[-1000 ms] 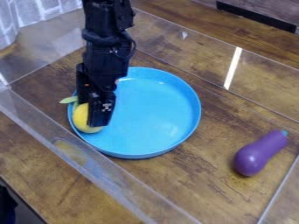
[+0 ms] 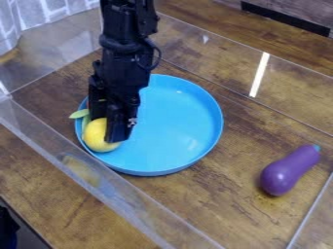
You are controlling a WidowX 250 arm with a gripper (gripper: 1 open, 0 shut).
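My black gripper (image 2: 111, 122) reaches down from the top into the left side of a blue plate (image 2: 169, 126), right over a yellow lemon with a leafy green object beside it at the plate's left rim. Its fingers overlap the yellow object in this view, so I cannot tell how far apart they stand or whether they grip it.
A purple eggplant (image 2: 290, 170) lies on the wooden table (image 2: 208, 204) at the right, clear of the plate. A clear plastic edge runs diagonally along the lower left. The back right of the table is empty.
The gripper's lower part has shifted slightly over the yellow object. The plate and eggplant are unmoved.
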